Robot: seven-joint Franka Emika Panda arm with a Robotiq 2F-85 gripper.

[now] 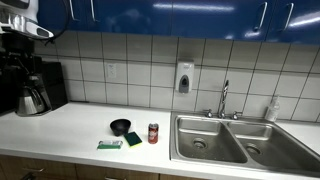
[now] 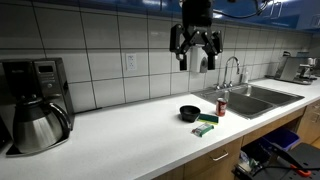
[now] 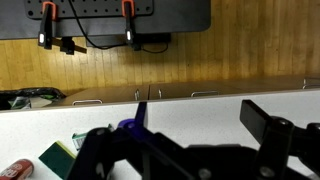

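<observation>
High above the counter, my gripper [image 2: 194, 62] hangs open with nothing between its fingers. In the wrist view the gripper spans the counter's front edge and bare white top. A black bowl [image 1: 121, 127] sits on the counter, with a dark green sponge [image 1: 133, 138] in front of it. To the sponge's right stands a red can [image 1: 153, 133]; a small green-and-white item [image 1: 109, 145] lies near the front edge. All of these are well below the gripper and apart from it. The wrist view shows the can [image 3: 17, 170] only partly, at the lower left corner.
A double steel sink [image 1: 245, 142] with a faucet [image 1: 223, 100] lies right of the can. The coffee maker [image 2: 40, 105] stands at the counter's other end, with clear white counter [image 2: 120, 135] between. Blue cabinets [image 1: 140, 18] hang overhead; a recess holding bins stands open below the sink.
</observation>
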